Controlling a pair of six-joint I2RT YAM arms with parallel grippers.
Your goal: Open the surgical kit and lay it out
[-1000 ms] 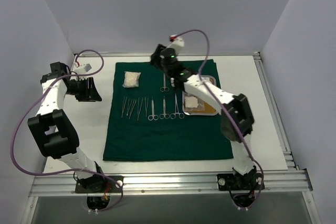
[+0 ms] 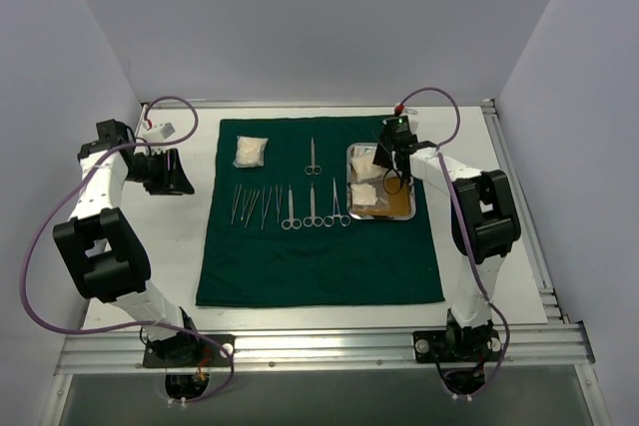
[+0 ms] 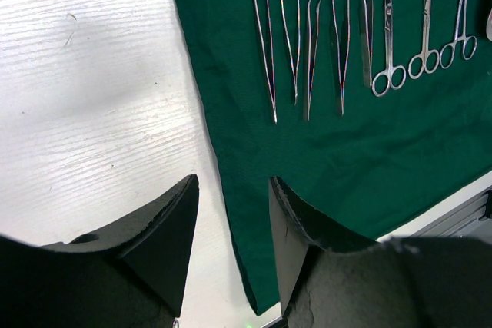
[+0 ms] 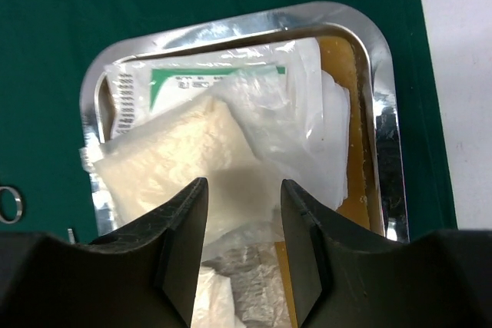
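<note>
A green cloth (image 2: 319,266) holds a row of tweezers (image 3: 270,59) and scissors (image 3: 387,44), with another pair of scissors (image 2: 313,155) above and a white packet (image 2: 250,152) at upper left. The steel tray (image 4: 384,136) on the right holds a beige packet (image 4: 169,167), white printed packets and a crumpled packet (image 4: 211,301). My right gripper is over the beige packet, its fingers apart with nothing visibly held; whether it touches is unclear. My left gripper stands open and empty over the white table beside the cloth's left edge.
The white table (image 2: 170,236) is bare around the cloth, and the lower part of the cloth is clear. Grey walls enclose the back and sides. Purple cables loop over both arms.
My right arm has swung from the back middle to the right, over the tray, and settled lower there. The left arm has not moved.
</note>
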